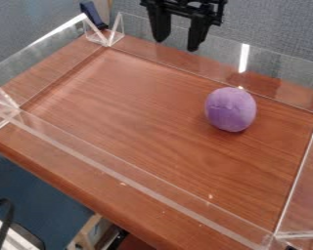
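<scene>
A purple ball (230,109) rests on the wooden table surface (133,127), right of centre. The black gripper (180,29) hangs at the top of the view, over the back edge of the table, above and to the left of the ball and apart from it. Its two fingers are spread, with nothing seen between them.
Clear plastic walls (133,177) border the table on the sides shown. A dark blue object (90,14) is at the back left corner. The middle and left of the table are bare. Blue floor (35,186) shows at the lower left.
</scene>
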